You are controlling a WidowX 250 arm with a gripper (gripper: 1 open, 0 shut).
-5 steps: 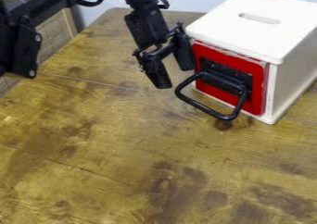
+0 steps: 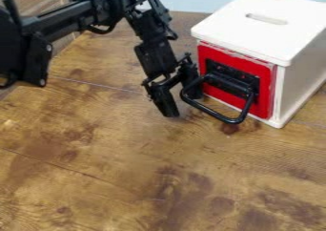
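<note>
A white box [image 2: 268, 25] with a red front panel [image 2: 261, 106] stands at the right on the wooden table. A black handle frame [image 2: 218, 115] juts out from the panel, low toward the table. My gripper [image 2: 176, 92] is just left of the handle, close to it and low over the table, with its fingers open. Whether it touches the handle is hard to tell.
The table [image 2: 140, 178] is clear in the foreground and left. A pale wall is behind, and a wooden edge runs along the upper left. My arm spans the top left.
My gripper has moved down from higher beside the panel, closer to the table and the left end of the handle. The box and handle look unchanged.
</note>
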